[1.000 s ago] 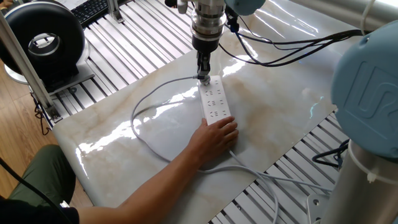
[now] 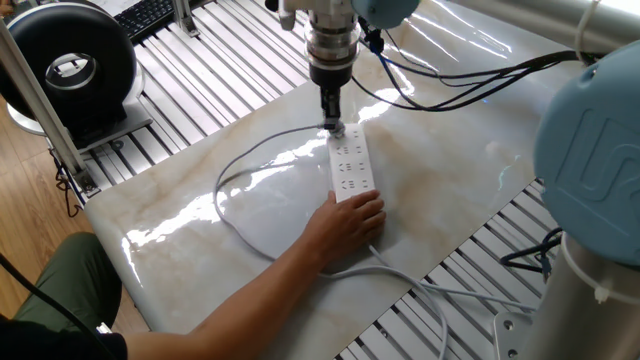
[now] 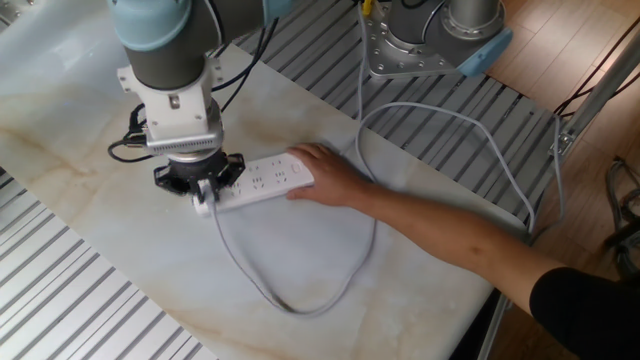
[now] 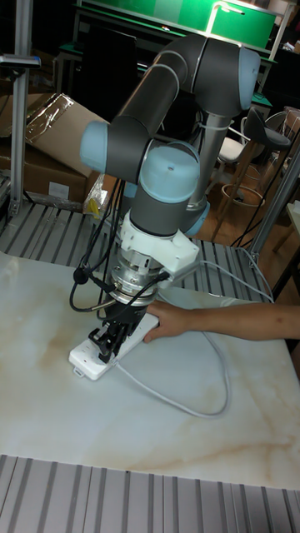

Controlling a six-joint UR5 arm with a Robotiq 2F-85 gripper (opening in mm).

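A white power strip (image 2: 351, 165) lies on the marble-patterned table, a person's hand (image 2: 345, 218) resting on its near end. Over the opposite end, my gripper (image 3: 205, 186) points straight down, its fingers shut on the grey plug (image 3: 208, 194) of a cable. The plug sits at the strip's end socket; how deep its pins are is hidden by the fingers. In the third exterior view the gripper (image 4: 108, 348) stands low against the strip (image 4: 87, 360). From the plug, the grey cable (image 2: 218, 188) loops across the table.
The person's forearm (image 3: 430, 222) crosses the table beside the strip. Dark cables (image 2: 470, 80) hang from my arm. A black round object (image 2: 70, 65) stands on the slatted frame at the far left. The tabletop on either side of the strip is mostly clear.
My gripper has shifted slightly right in the first exterior view, and the strip's plug end has moved with it. The cable loop has followed a little; the hand stays on the strip.
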